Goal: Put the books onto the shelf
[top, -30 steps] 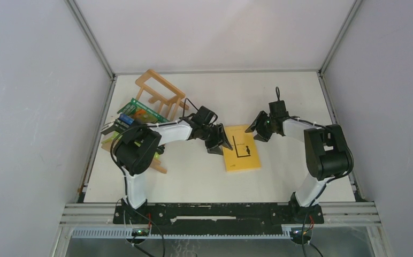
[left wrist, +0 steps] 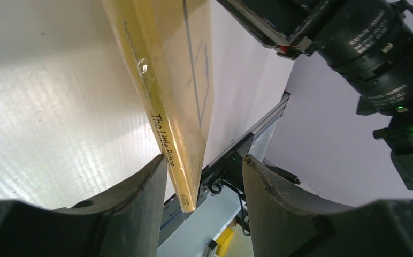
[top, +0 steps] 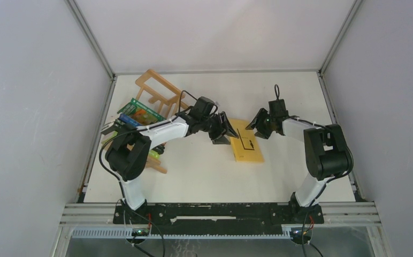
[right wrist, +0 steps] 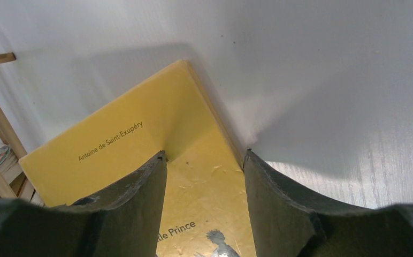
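The yellow book [top: 250, 155], The Little Prince, is on the white table's middle right, slightly turned. My left gripper [top: 232, 138] is shut on its left side. In the left wrist view the titled spine [left wrist: 163, 131] runs down between the fingers, and the cover tilts away. At the book's upper right my right gripper [top: 253, 131] stands part open. Its right fingertip [right wrist: 248, 163] meets the book's edge in the right wrist view, while the other finger is over the cover [right wrist: 156, 118]. A green book [top: 140, 113] and a blue book [top: 129, 120] lie at the far left.
A wooden stand [top: 164, 80] leans at the back left beside the pile of books, partly covered by my left arm. Walls enclose the table on both sides. Bare tabletop [top: 193, 176] shows in front and behind the yellow book.
The yellow book has shifted toward the back and slightly right, turning a little, along with my left gripper. My right arm has hardly moved.
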